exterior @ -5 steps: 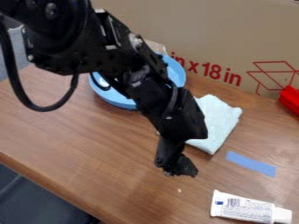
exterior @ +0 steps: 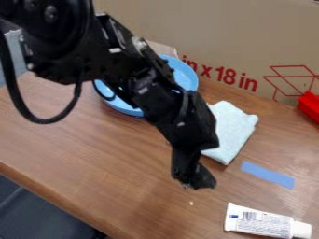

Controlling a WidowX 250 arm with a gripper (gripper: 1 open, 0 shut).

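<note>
My black gripper [exterior: 192, 175] hangs over the wooden table, its fingers pointing down, just in front of a folded white cloth [exterior: 230, 131]. Whether the fingers are apart is hard to see from this angle; nothing shows held in them. Behind the arm a blue round dish [exterior: 184, 75] is partly hidden. A white tube [exterior: 262, 221] lies at the lower right, and a flat blue strip [exterior: 267, 175] lies between it and the cloth.
A red object [exterior: 311, 106] sits at the right edge. A cardboard box [exterior: 249, 42] stands along the back. The table's left front [exterior: 62, 159] is bare, with its edge at the lower left.
The gripper has shifted slightly over the last second. The objects on the table have not moved.
</note>
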